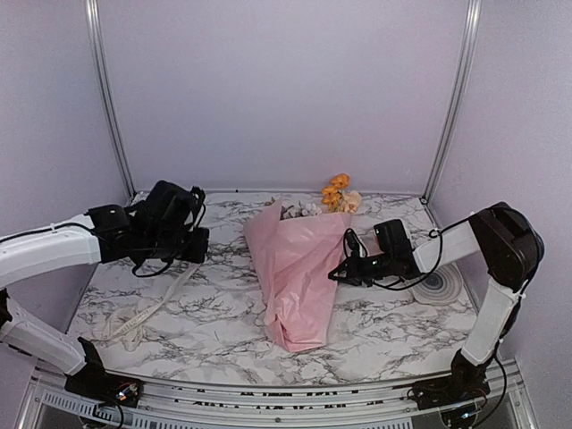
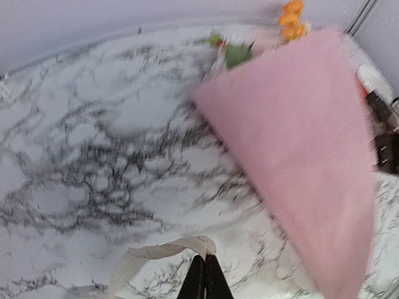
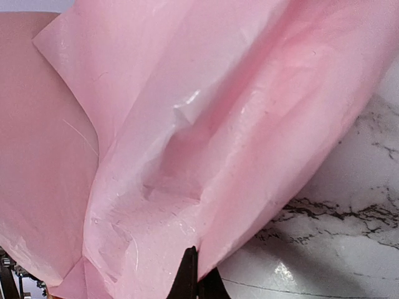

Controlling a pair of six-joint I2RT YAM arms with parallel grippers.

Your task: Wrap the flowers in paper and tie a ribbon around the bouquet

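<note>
Pink wrapping paper lies around the bouquet at the table's middle, its left flap spread and its lower end crumpled. Orange flowers and paler blooms show past its far edge; the stems are hidden. My right gripper is shut on the edge of the paper, which runs between its fingertips. Left of the bouquet, my left gripper is raised and shut on a white ribbon. From there the ribbon trails down to a loose heap on the table.
A round grey coiled thing lies on the right, partly under the right arm. Bare marble tabletop lies between the ribbon heap and the paper. Walls close off both sides and the back.
</note>
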